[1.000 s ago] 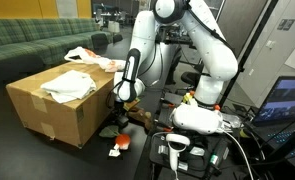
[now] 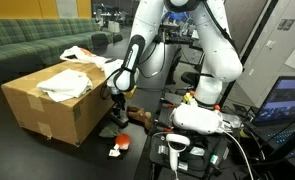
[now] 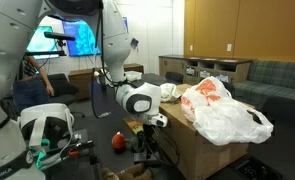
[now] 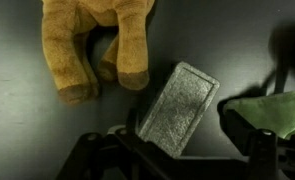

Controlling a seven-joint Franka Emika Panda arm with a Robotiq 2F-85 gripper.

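A grey, rectangular block with a textured face (image 4: 185, 100) lies tilted at the centre of the wrist view. My gripper is part open above this block, one dark finger towards each side. Whether either finger touches it cannot be told. In exterior view 1 the gripper (image 2: 117, 102) is low, close to the cardboard box's front side; the block is hard to make out there. A brown plush toy (image 4: 72, 45) lies to the upper left in the wrist view, and a green cloth (image 4: 272, 112) lies to the right.
The large cardboard box (image 2: 47, 112) stands beside the gripper, with white cloth (image 2: 65, 84) on top. A round orange-red object (image 3: 118, 143) sits on the dark surface near the gripper. Bare dark surface surrounds the block in the wrist view.
Over the last second the arm has shifted slightly, its lower part moving a little to the left in exterior view 1. The box has shifted slightly to the left and the orange-red object has stayed put.
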